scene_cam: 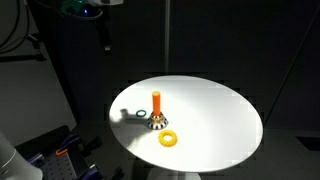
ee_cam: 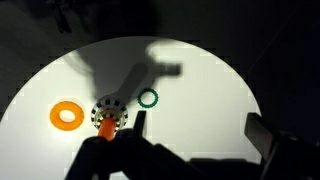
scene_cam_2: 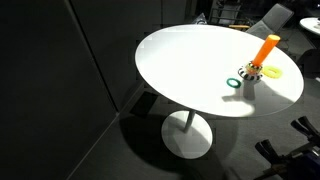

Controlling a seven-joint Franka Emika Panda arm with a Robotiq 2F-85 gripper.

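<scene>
An orange post (scene_cam: pixel 156 102) stands upright on a round base (scene_cam: pixel 157 123) with a dark and light pattern, on the white oval table. Near the post lies a yellow-orange ring (scene_cam: pixel 168 138), flat on the tabletop. A smaller dark green ring (ee_cam: pixel 148 98) lies on the other side of the base, apart from it. My gripper (scene_cam_2: pixel 283 138) hangs open well above the table, off its edge in the second exterior view. In the wrist view its dark fingers (ee_cam: pixel 139 123) are spread wide, with only bare table seen between them.
Most of the white table (scene_cam: pixel 215 115) is clear, especially to the right in the first exterior view. Dark curtains and floor surround it. Beyond the table in the second exterior view stands some equipment (scene_cam_2: pixel 270 20).
</scene>
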